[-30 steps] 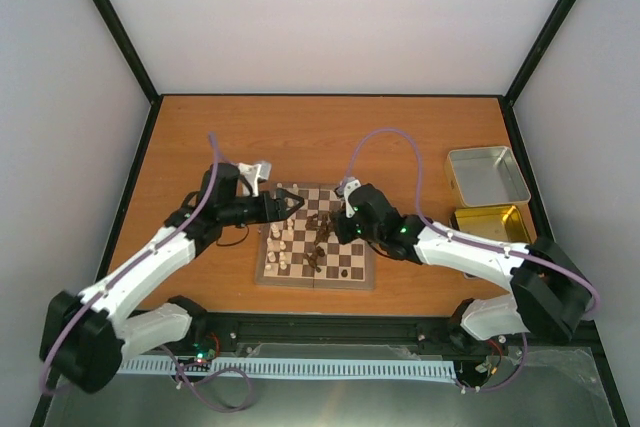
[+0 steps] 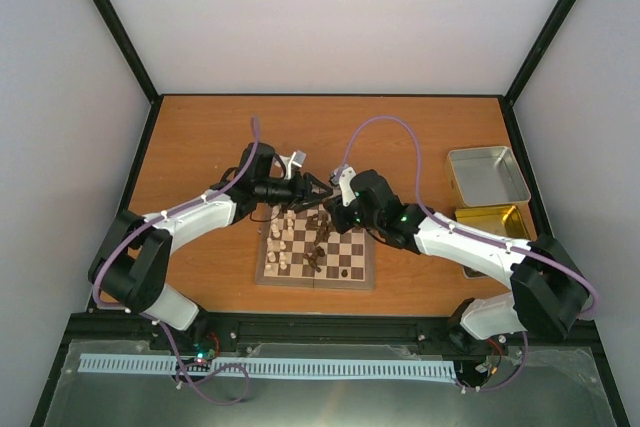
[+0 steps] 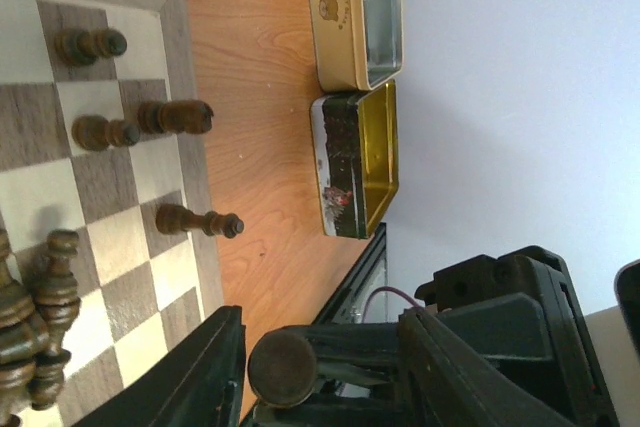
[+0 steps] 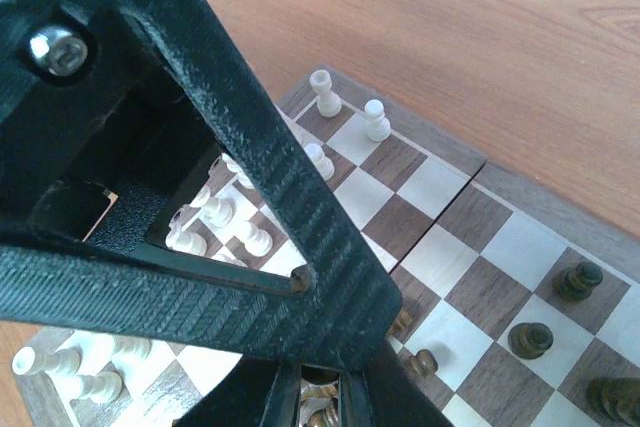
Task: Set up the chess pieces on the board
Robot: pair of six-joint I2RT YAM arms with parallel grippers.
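Note:
The chessboard (image 2: 350,277) holds white pieces on its left side, like the white rook (image 4: 325,95), and loose dark pieces toward its middle and right, like the dark pawn (image 4: 530,340). My right gripper is shut on a dark chess piece, mostly hidden between its fingers above the board. My left gripper hangs over the board beside the right one, part open, with the round top of a dark piece (image 3: 284,367) between its fingers; whether it touches that piece I cannot tell.
A silver tin (image 2: 489,174) and a gold tin (image 2: 492,222) stand on the table's right. Bare wood (image 2: 190,267) lies around the board, with free room at the back and left.
My left arm has moved right and toward the back, up to the right gripper. The right gripper has shifted slightly toward the back.

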